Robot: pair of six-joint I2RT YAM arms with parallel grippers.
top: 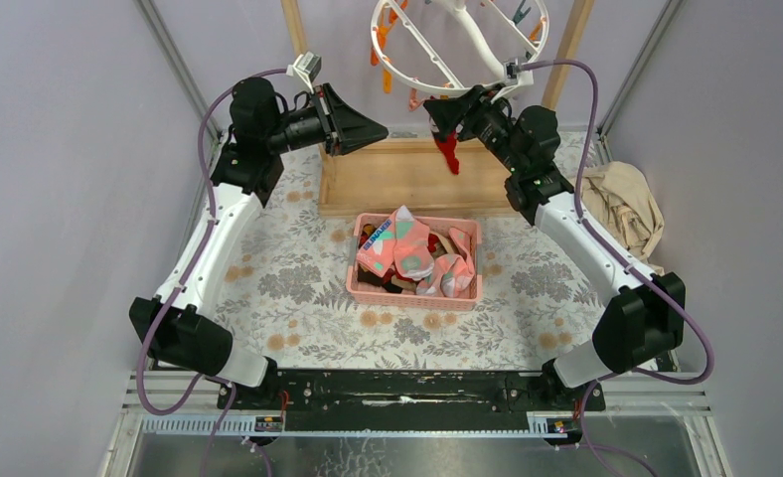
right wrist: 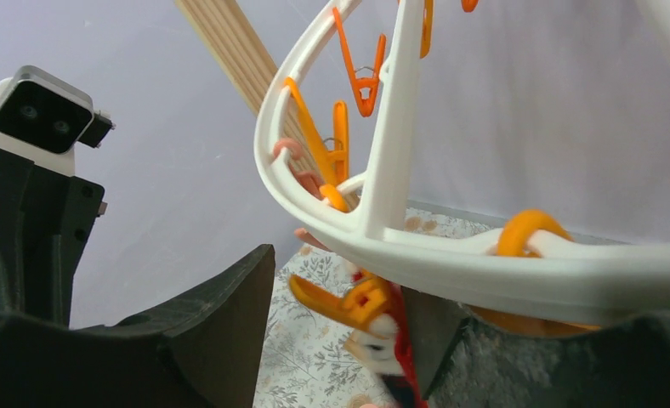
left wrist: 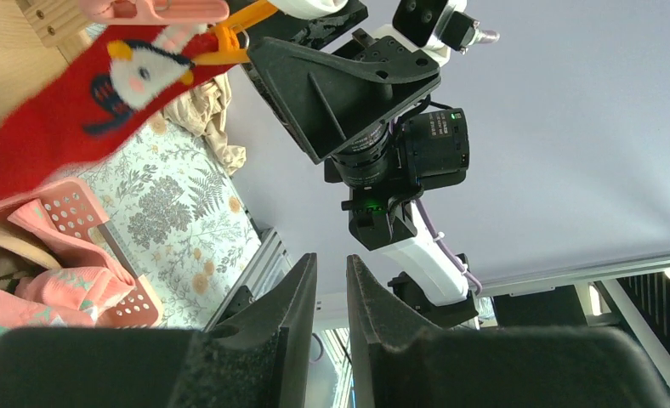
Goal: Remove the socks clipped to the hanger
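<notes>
A red sock with a penguin face (top: 447, 149) (left wrist: 127, 93) hangs below the white hanger ring (top: 388, 65) (right wrist: 485, 276), by an orange clip (left wrist: 221, 51) (right wrist: 349, 302). My right gripper (top: 452, 114) is at the clip, part open, the sock's top between its fingers; whether it grips it is unclear. My left gripper (top: 353, 134) is to the left of the sock, shut, its fingertips close together with no sock visible between them.
A pink basket (top: 352, 283) of socks sits below on the patterned mat. A wooden board (top: 358, 179) lies behind it, a beige cloth (top: 616, 209) at right. Other clips hang on the ring.
</notes>
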